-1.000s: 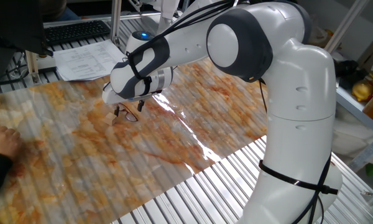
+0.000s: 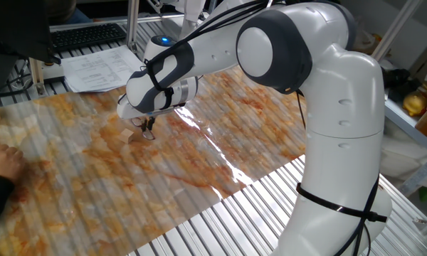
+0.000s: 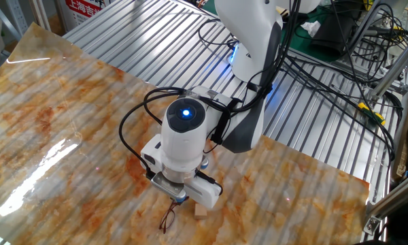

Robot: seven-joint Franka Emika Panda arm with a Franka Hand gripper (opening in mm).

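A pair of thin dark-framed eyeglasses (image 2: 149,134) is under the hand in exterior view 1. My gripper (image 2: 148,124) points down over them, its two dark fingers drawn close together on the frame. From above, in exterior view 2, the eyeglasses (image 3: 166,219) stick out past the hand's edge, while the hand hides the fingertips. Whether the glasses still touch the table cannot be made out. Close beside them lies a small light wooden block (image 2: 127,136), outside the fingers; the same block (image 3: 200,211) peeks out beneath the hand in exterior view 2.
The marbled sheet (image 2: 78,178) is largely clear around the hand. Papers (image 2: 103,69) and a keyboard (image 2: 89,35) lie beyond its far edge. A person's hand (image 2: 5,162) rests on the left side. Ribbed metal table (image 2: 192,231) shows near the arm.
The gripper's fingers have moved inward from wide apart to close together on the eyeglasses, whose frame has shifted and turned slightly. The arm and block look unmoved.
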